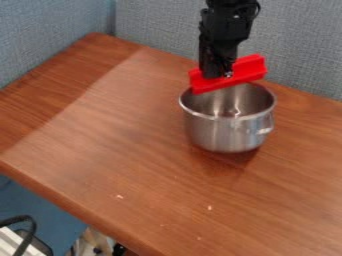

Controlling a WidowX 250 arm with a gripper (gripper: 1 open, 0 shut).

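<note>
My black gripper (218, 66) is at the top centre, shut on a red bar (247, 69), which it holds tilted, its right end higher, just over the rim of a steel pot (227, 129). The pot stands upright on the wooden table, a handle showing on its right side. The bar hides part of the pot's back rim. The fingertips are partly hidden by the bar.
The wooden table (107, 170) is clear to the left and in front. Grey padded walls stand at the back and left. Cables and small items lie off the table's edge at lower left.
</note>
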